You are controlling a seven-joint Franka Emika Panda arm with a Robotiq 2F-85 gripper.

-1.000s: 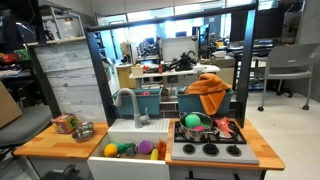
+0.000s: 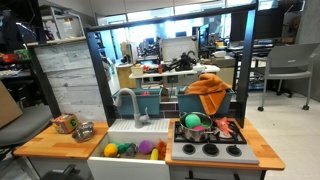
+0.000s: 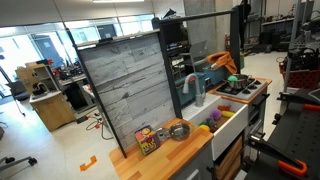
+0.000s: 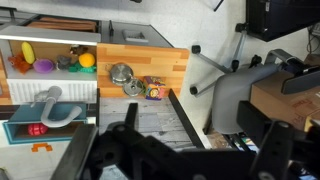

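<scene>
My gripper is open in the wrist view, its dark fingers far apart and blurred, with nothing seen between them. Beyond them, at a distance, a small colourful box (image 4: 153, 87) and a metal pot (image 4: 121, 73) rest on the wooden counter (image 4: 168, 62). The same box (image 2: 66, 124) stands left of the pot (image 2: 84, 132) in the first exterior view; the second shows the box (image 3: 147, 138) close to the pot (image 3: 179, 130). Several toy fruits and vegetables lie in the white sink (image 2: 108, 172), including an orange one (image 4: 88, 59).
Right of the sink is a stove (image 2: 211, 151), bearing a pot with a green item (image 2: 193, 122). An orange cloth (image 2: 208, 92) hangs over a blue bin behind. The faucet (image 2: 131, 101) and a grey board wall (image 3: 128, 84) rise behind the counter. Bare wood lies before the box.
</scene>
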